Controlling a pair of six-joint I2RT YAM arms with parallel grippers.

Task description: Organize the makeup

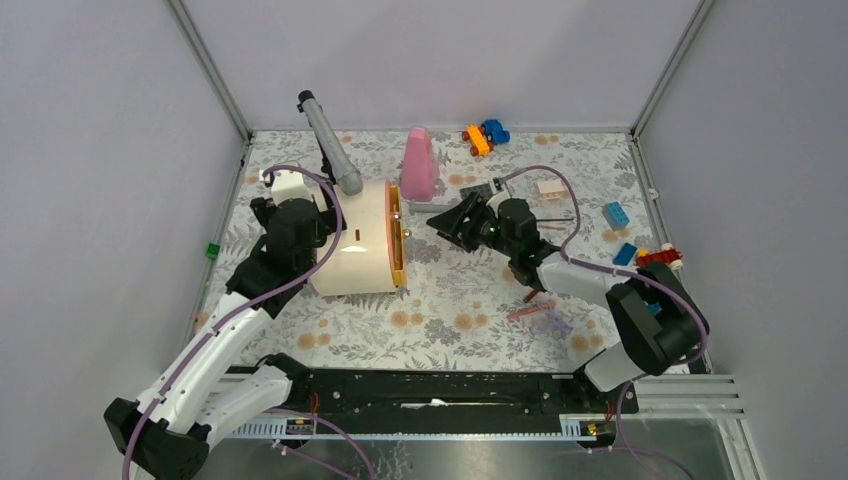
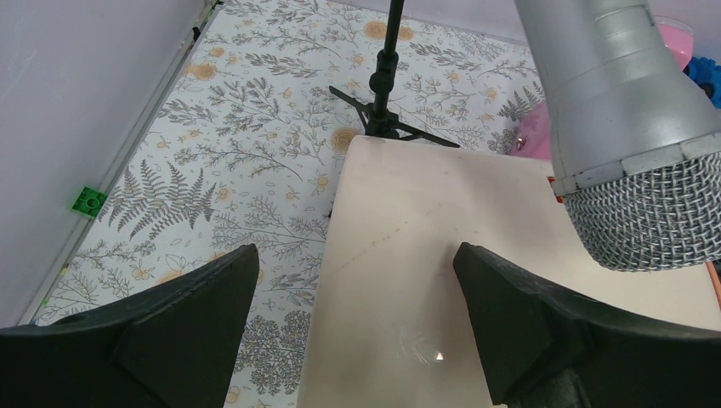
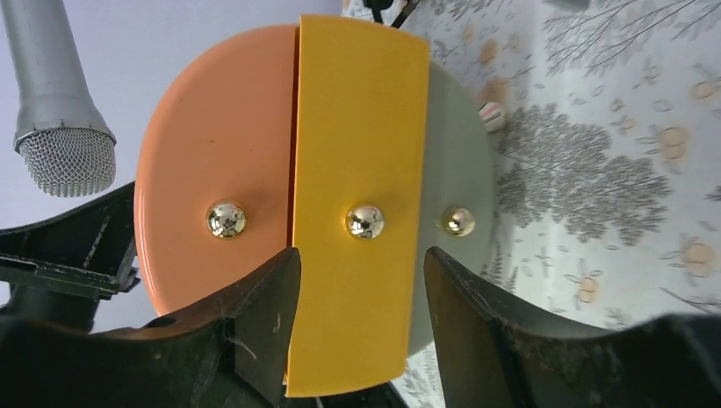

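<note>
A cream cylindrical makeup organizer (image 1: pixel 355 260) stands left of centre. In the right wrist view its end shows a yellow middle panel (image 3: pixel 357 127) between pink and grey-green sections, each with a gold knob (image 3: pixel 365 223). My left gripper is open over the organizer's cream body (image 2: pixel 400 238). My right gripper is open, facing the yellow panel's knob from the right side. Small makeup items, including a reddish stick (image 1: pixel 530 310), lie under and near the right arm, partly hidden.
A microphone on a stand (image 1: pixel 330 140) rises behind the organizer. A pink object (image 1: pixel 418 165), toy cars (image 1: pixel 480 138) and blocks (image 1: pixel 615 215) lie toward the back and right. The front middle of the table is clear.
</note>
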